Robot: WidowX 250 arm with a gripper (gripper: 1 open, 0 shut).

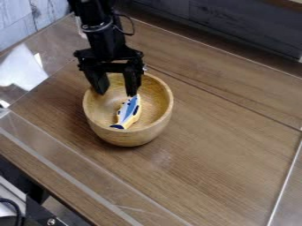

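Observation:
A round wooden bowl (157, 117) sits on the table left of centre. Inside it lies a small oblong object (126, 112) in blue, yellow and white. My black gripper (116, 86) hangs over the back of the bowl with its fingers open and apart, their tips reaching down inside the rim above the object's far end. Whether they touch it I cannot tell.
The wooden table (218, 159) is bare to the right and in front. A dark panel wall runs along the back. At the left are a pale glare patch and the table's edge with a cable below.

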